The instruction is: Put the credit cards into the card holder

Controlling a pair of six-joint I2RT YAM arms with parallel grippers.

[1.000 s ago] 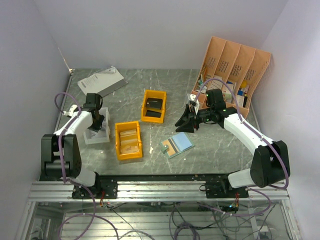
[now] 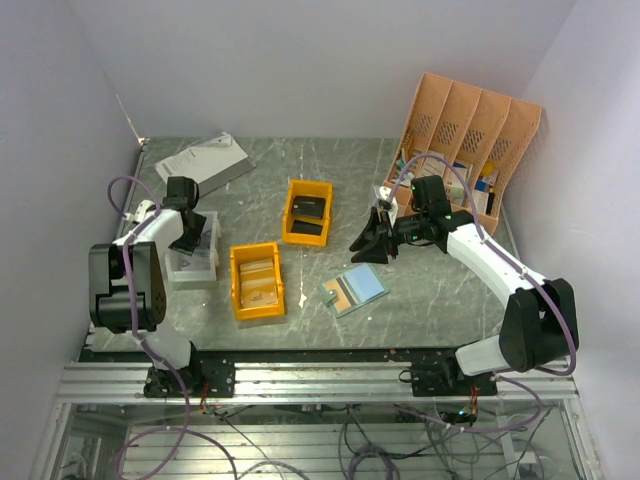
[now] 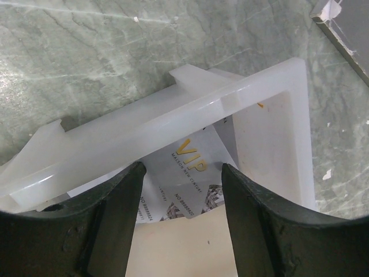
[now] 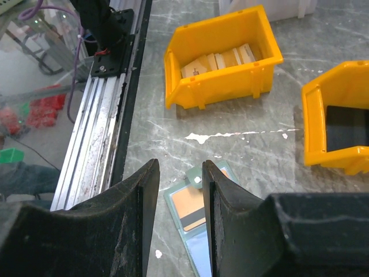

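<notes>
Silver cards marked VIP (image 3: pixel 187 167) lie in the white bin (image 3: pixel 109 137) at the table's left. Over them my left gripper stands open, its fingertips apart on either side of the printed card; whether they touch it I cannot tell. The card holder (image 2: pixel 353 290) lies spread on the table front of centre, one half tan with a dark strip, the other blue. My right gripper is open and empty, above the table near the holder (image 4: pixel 189 203), and its fingers hide part of it.
Just right of the white bin stands a yellow bin (image 2: pixel 259 314) with tan items. Another yellow bin (image 2: pixel 307 236) behind it holds dark items. A grey box (image 2: pixel 205 165) lies at the back left, an orange rack (image 2: pixel 460 125) at the back right. Bare table surrounds the holder.
My left gripper has shifted slightly leftward over the white bin, its arm moving with it. The right arm and the card holder look unchanged.
</notes>
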